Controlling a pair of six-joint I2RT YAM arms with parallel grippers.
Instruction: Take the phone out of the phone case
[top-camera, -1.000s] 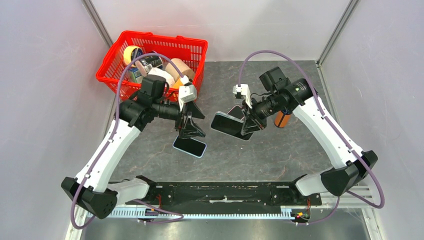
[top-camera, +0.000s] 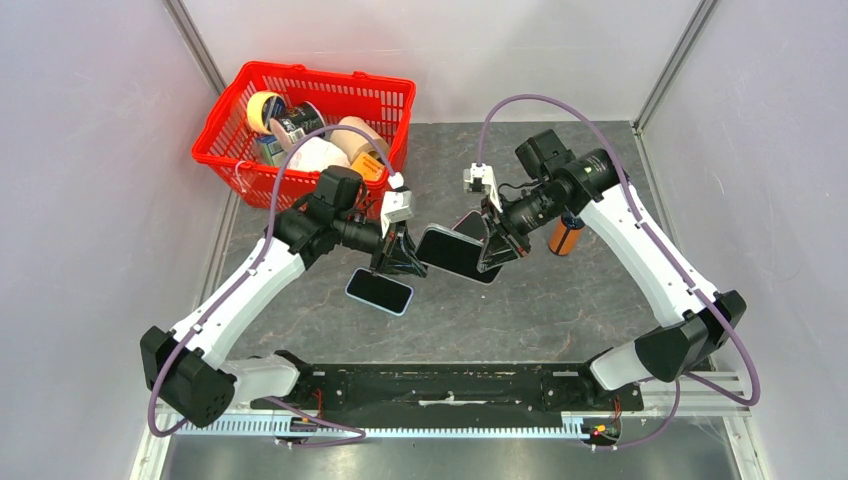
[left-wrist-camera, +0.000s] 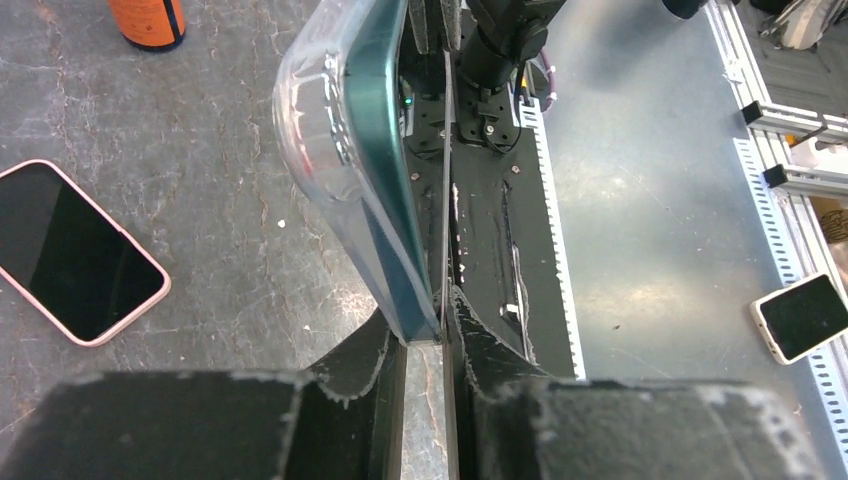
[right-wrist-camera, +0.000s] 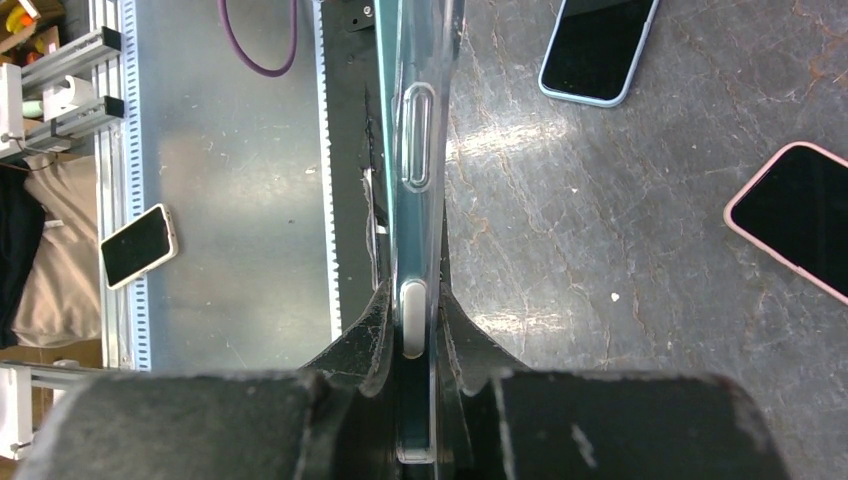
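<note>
A teal phone in a clear case (top-camera: 455, 255) is held aloft between my two grippers, screen visible in the top view. My left gripper is shut on its left end; the left wrist view shows the transparent case edge (left-wrist-camera: 310, 150) around the teal body. My right gripper grips the other end, with the case's clear side and button cutouts in the right wrist view. Whether the phone sits fully inside the case is hard to tell.
A blue-rimmed phone (top-camera: 379, 291) and a pink-rimmed phone (left-wrist-camera: 80, 250) lie on the grey table. A red basket (top-camera: 230, 150) of tape rolls and other items stands back left, an orange can (top-camera: 565, 237) at right. The front middle of the table is clear.
My left gripper has moved right onto the phone's end and is now shut on it. The held phone has shifted slightly toward the left and front.
</note>
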